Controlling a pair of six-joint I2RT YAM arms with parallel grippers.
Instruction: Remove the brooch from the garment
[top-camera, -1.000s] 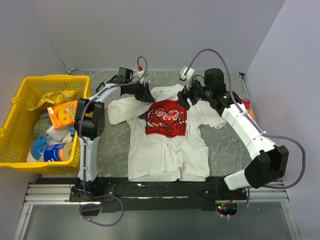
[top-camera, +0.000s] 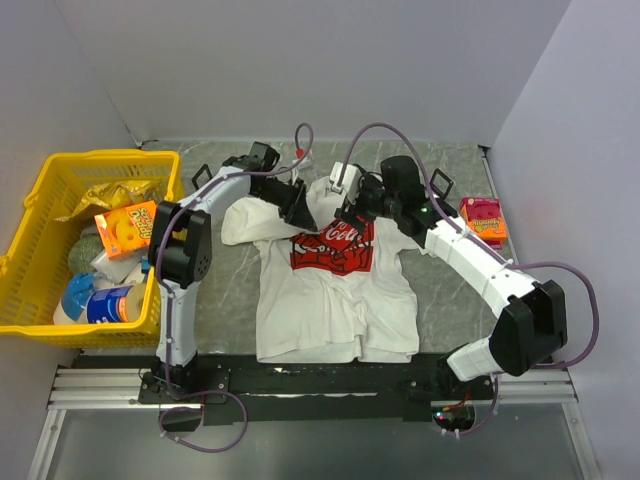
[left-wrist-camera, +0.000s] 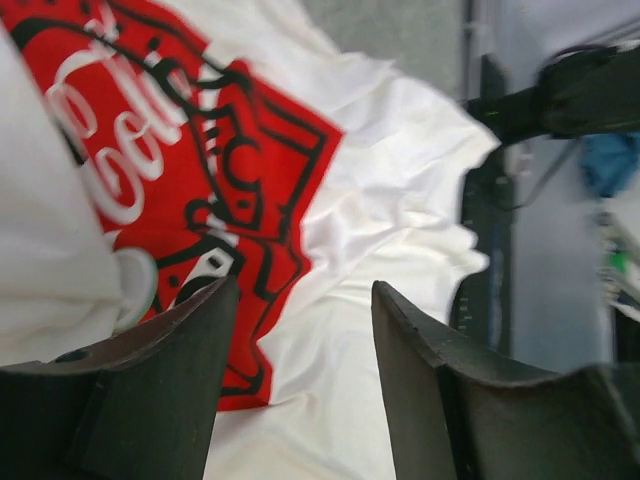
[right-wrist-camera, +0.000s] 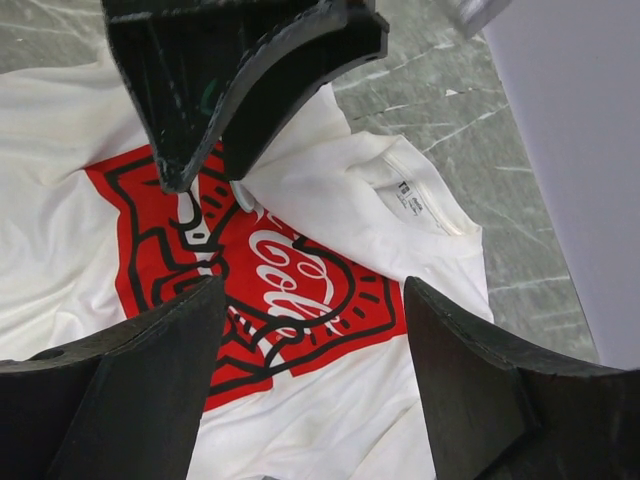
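Note:
A white garment (top-camera: 338, 300) with a red Coca-Cola print (top-camera: 332, 250) is spread on the table, its white fabric folded over part of the print. A pale rounded edge (left-wrist-camera: 136, 286) shows beside the fold in the left wrist view, and a pale oval piece (right-wrist-camera: 243, 196) shows near my left fingertips in the right wrist view. Either may be the brooch; I cannot tell. My left gripper is part open just above the print, with only fabric showing beyond its gap. My right gripper hangs part open over the print, nothing between its fingers.
A yellow basket (top-camera: 28, 225) full of packages stands on the left. A red and yellow box (top-camera: 483, 220) lies at the right edge of the table. My two grippers are close together, with little room between them. The garment's lower part is clear.
My left gripper has moved towards the front and slightly right, and the white fold covers more of the print's upper left. The right gripper has come left and forward over the print.

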